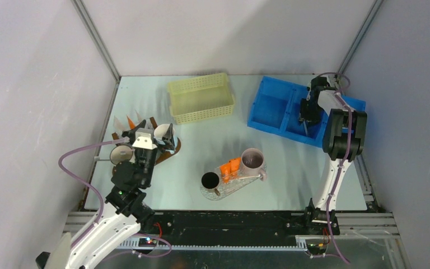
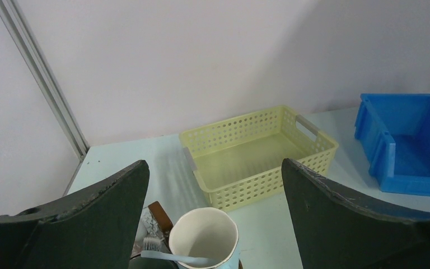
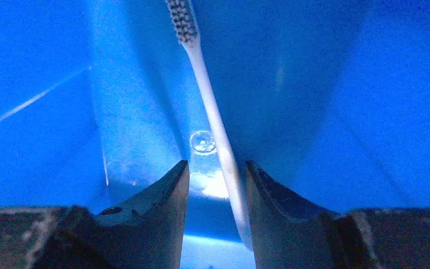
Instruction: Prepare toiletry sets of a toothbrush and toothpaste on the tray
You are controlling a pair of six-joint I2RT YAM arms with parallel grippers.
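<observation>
A white toothbrush [image 3: 215, 120] with grey bristles lies on the floor of the blue bin's [image 1: 271, 131] middle compartment. My right gripper is open above it, and the handle passes between the fingers, close to the right one [image 3: 252, 185]. Over the tray at the left of the table, my left gripper stands open and empty. Below it in the left wrist view are a white cup [image 2: 199, 227] and a brush lying across its rim [image 2: 171, 256]. On the clear tray [image 1: 241, 185] at front, orange tubes [image 1: 229, 167] lie between two cups.
An empty yellow basket [image 1: 201, 115] stands at the back centre. The bin's dividers and walls stand close around my right gripper. A pink cup [image 1: 252, 159] and a dark-mouthed cup [image 1: 210, 181] sit by the clear tray. The middle of the table is bare.
</observation>
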